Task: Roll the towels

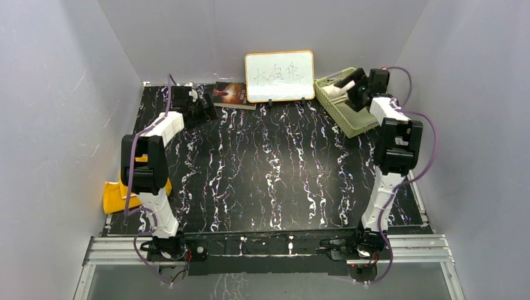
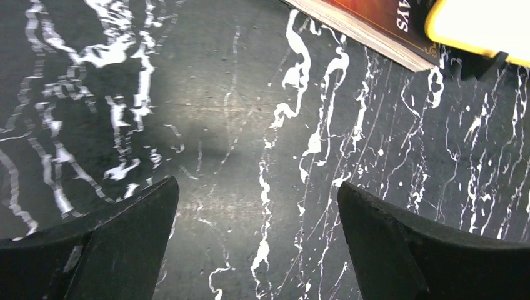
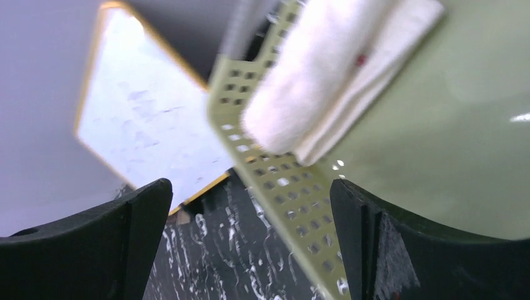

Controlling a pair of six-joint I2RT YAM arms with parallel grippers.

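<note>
A rolled white towel (image 3: 306, 81) lies against the wall inside the light green basket (image 3: 275, 187), with a narrow white strip (image 3: 359, 100) alongside it. From the top view, the towel (image 1: 333, 94) is at the basket's left end. Over that end my right gripper (image 1: 351, 89) hangs open, its fingers apart and nothing between them. My left gripper, also open and empty, is over bare black tabletop near the book. At the table's left edge lies yellow cloth (image 1: 114, 199), partly hidden under the left arm.
A whiteboard (image 1: 279, 76) stands on small feet at the back, with a book (image 1: 232, 94) lying to its left. Grey walls enclose the back and sides. The middle of the black marbled table (image 1: 262, 162) is clear.
</note>
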